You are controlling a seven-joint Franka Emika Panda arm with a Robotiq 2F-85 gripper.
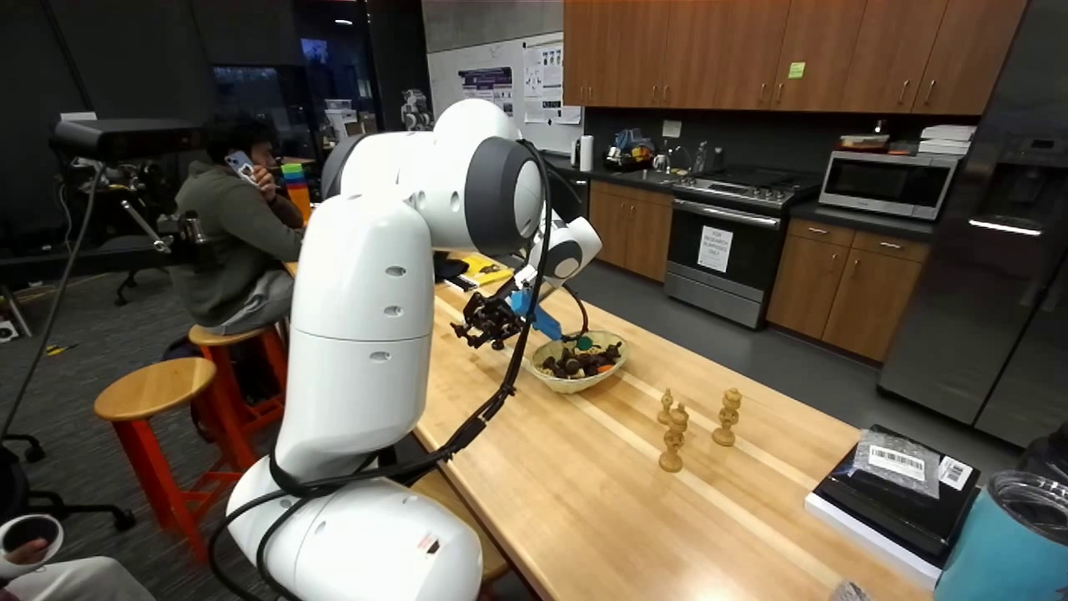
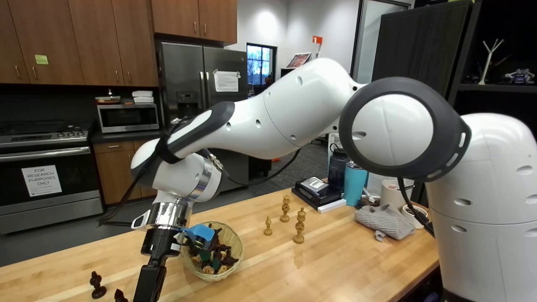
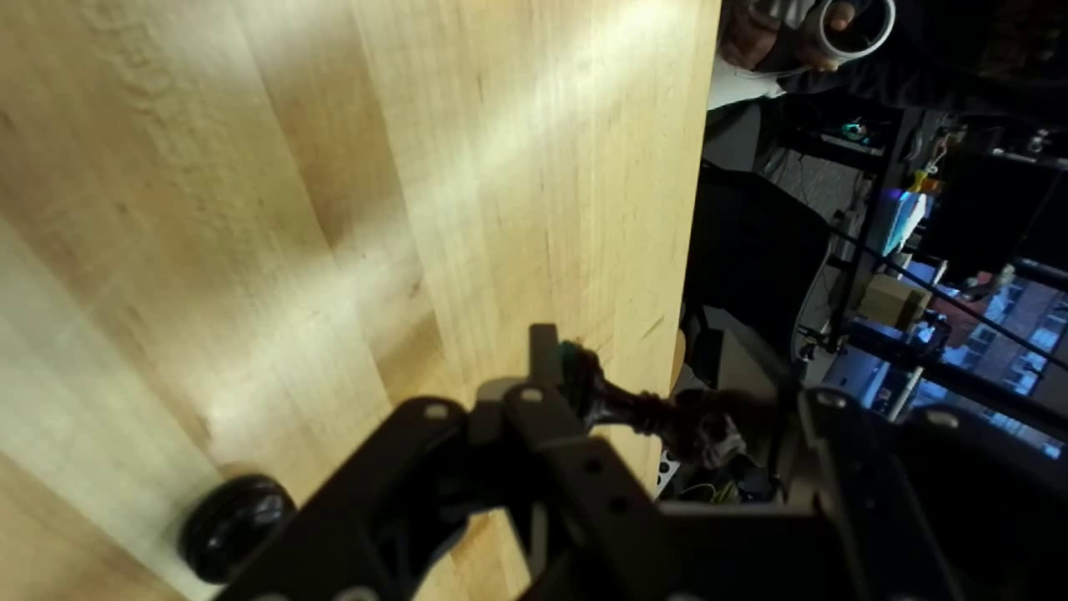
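My gripper [image 1: 487, 320] hangs over the far part of the wooden table, to the left of the wicker basket. In the wrist view a dark chess piece [image 3: 641, 409] lies sideways between the fingers, its greenish base toward the left finger [image 3: 546, 359]; the gripper is shut on it. Below, a second dark piece [image 3: 236, 527] shows on the tabletop. Two dark chess pieces [image 2: 97, 285] appear at the lower left of exterior view 2. The basket [image 2: 237, 246] holds a jumble of dark and light pieces.
Three light wooden chess pieces [image 1: 672, 439] stand apart on the table beyond the basket. A black box [image 1: 896, 491], a turquoise tumbler [image 2: 355, 183] and a grey cloth [image 2: 385, 221] occupy the table's other end. Bare wood lies between them and the basket.
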